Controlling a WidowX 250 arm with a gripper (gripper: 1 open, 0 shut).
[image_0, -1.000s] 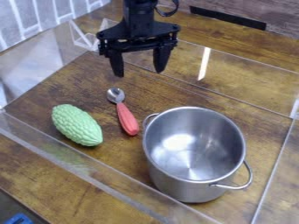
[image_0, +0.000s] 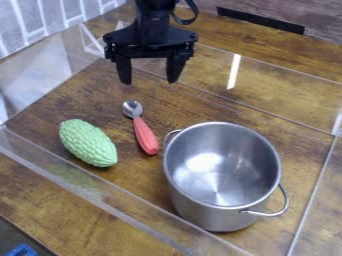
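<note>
My black gripper (image_0: 150, 70) hangs over the wooden table at the top centre, its two fingers spread apart with nothing visible between them. Below it lies a spoon with a red handle (image_0: 144, 136), its metal bowl pointing up toward the gripper. A green bumpy vegetable, like a bitter melon (image_0: 87, 141), lies to the spoon's left. A large steel pot (image_0: 227, 200) with side handles stands at the lower right.
Clear transparent panels border the work area on the left, front and right. The wooden table (image_0: 267, 95) is bare behind the pot.
My gripper has shifted slightly to the left over the last second. The spoon, vegetable and pot have not moved.
</note>
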